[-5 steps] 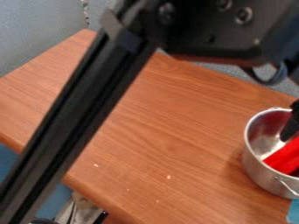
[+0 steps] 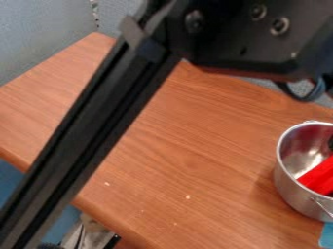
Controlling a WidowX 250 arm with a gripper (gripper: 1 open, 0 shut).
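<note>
A steel pot (image 2: 293, 175) with thin handles stands on the wooden table at the right, cut off by the image edge. Red pieces (image 2: 316, 177) lie inside it. The black robot arm (image 2: 130, 73) fills the top and runs diagonally to the lower left. Of the gripper, at most a small dark part shows at the right edge over the pot; its fingers and their state cannot be made out.
The wooden table (image 2: 169, 165) is clear left of the pot. A blue item (image 2: 326, 236) sits at the bottom right edge. Cables hang near the lower left, beyond the table edge.
The arm has shifted slightly down and right, and less of the dark part over the pot shows now.
</note>
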